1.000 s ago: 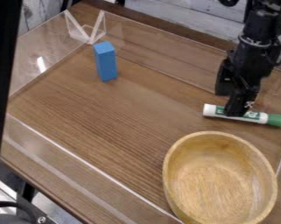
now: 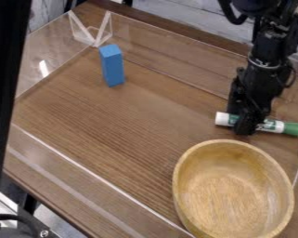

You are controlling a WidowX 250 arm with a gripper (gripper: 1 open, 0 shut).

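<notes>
The black gripper (image 2: 248,113) is lowered at the right onto a white and green tube (image 2: 282,127), its fingers around the tube's middle. The arm hides part of the tube, and I cannot tell whether the fingers grip it. A pale wooden bowl (image 2: 232,186) sits at the lower right, just in front of the tube.
A blue block (image 2: 111,64) stands upright at the back left, near a clear plastic V-shaped corner. The middle and left of the wooden table (image 2: 114,139) are otherwise clear.
The gripper has moved down onto the tube. The tube, bowl and blue block look unmoved.
</notes>
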